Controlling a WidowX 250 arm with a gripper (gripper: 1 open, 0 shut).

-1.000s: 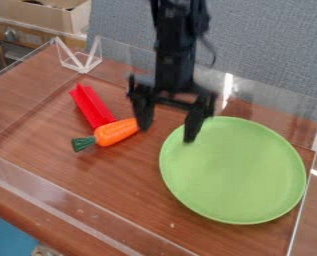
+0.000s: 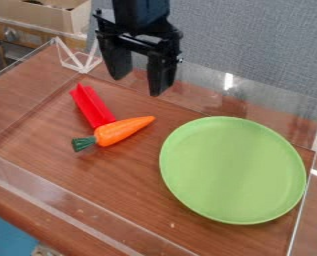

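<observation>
My black gripper (image 2: 138,71) hangs open above the back middle of the wooden tray, with nothing visible between its fingers. In front and below it lie an orange toy carrot (image 2: 122,129) with green leaves pointing left and, just behind that, a red elongated block (image 2: 91,104). A large green plate (image 2: 232,170) rests at the right, apart from both.
Clear plastic walls surround the wooden surface (image 2: 121,190). A cardboard box (image 2: 41,15) stands beyond the back left corner. The front left of the surface is bare.
My gripper has risen from near the middle of the tray toward the top of the view and shifted left. The carrot, red block and plate look unmoved.
</observation>
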